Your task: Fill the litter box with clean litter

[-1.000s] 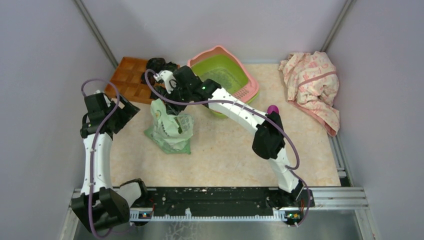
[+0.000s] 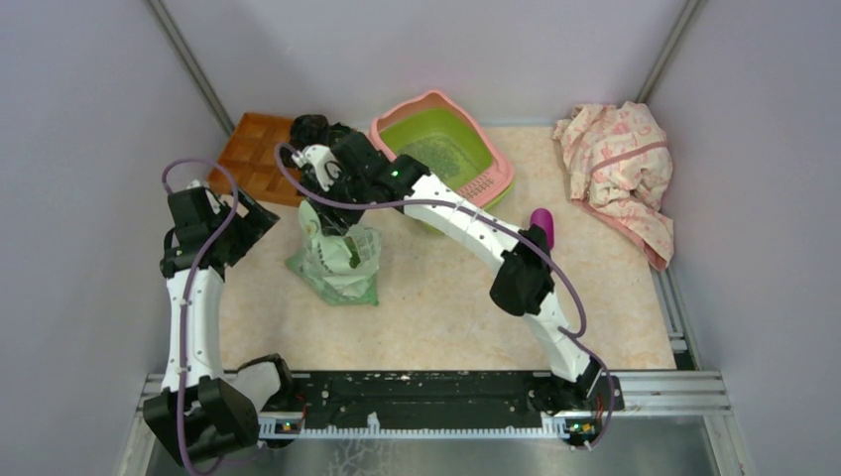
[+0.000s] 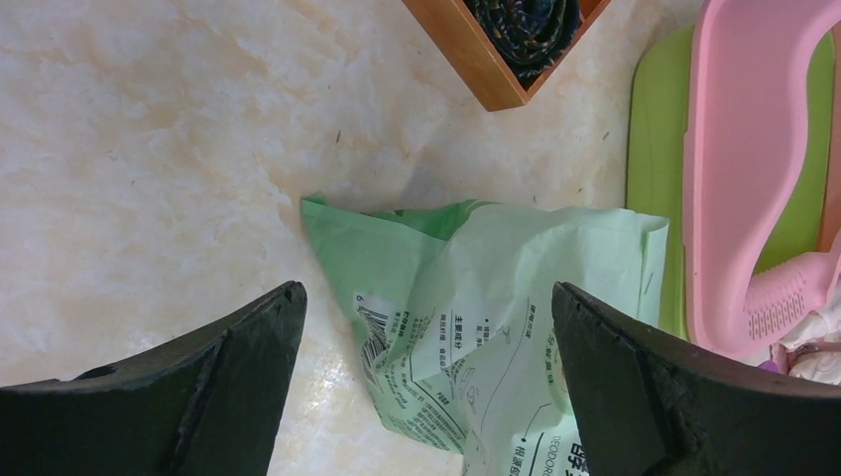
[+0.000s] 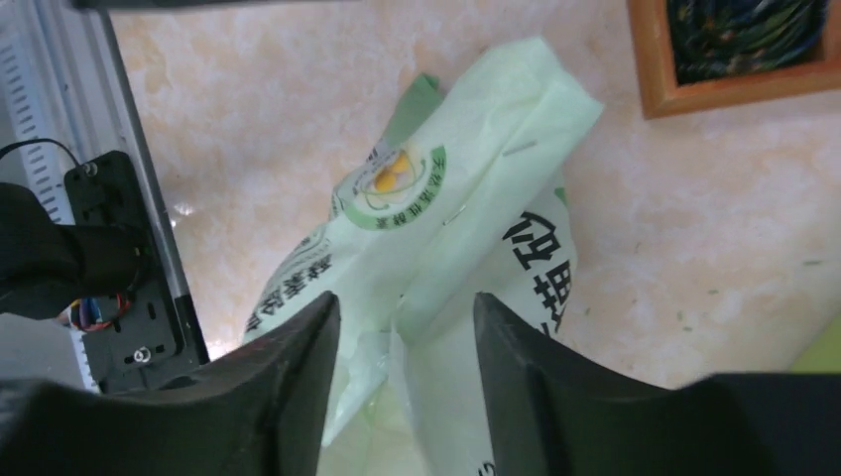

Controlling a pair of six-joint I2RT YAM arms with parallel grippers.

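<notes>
A pale green litter bag (image 2: 335, 276) stands crumpled on the table, its printed top filling much of the right wrist view. Over that top is my right gripper, its fingers apart with bag plastic below and between them; whether they touch it is unclear in the blurred view. My left gripper is open at the bag's left, above the table, holding nothing. The litter box (image 2: 426, 149), a pink rim over a green base, sits behind the bag, partly hidden by my right arm.
A wooden compartment tray (image 2: 248, 159) with dark items lies at the back left. A magenta object (image 2: 541, 226) is beside the right arm, and a bunched pink cloth (image 2: 615, 169) is at right. The front middle of the table is clear.
My right arm has shifted slightly left and toward the front over the bag. The bag's top has shifted slightly. My left arm looks unchanged.
</notes>
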